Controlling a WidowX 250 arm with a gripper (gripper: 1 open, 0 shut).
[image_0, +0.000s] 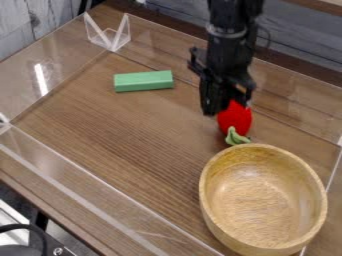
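The black gripper hangs above the table, raised and a little left of a red object with a green end, which looks like a toy vegetable lying just behind the tan bowl. The gripper is blurred; nothing shows held in it, and it appears shut.
The large tan bowl fills the front right. A green block lies at the back left, near a clear wire-like holder by the table's back edge. The left and front of the wooden table are otherwise clear.
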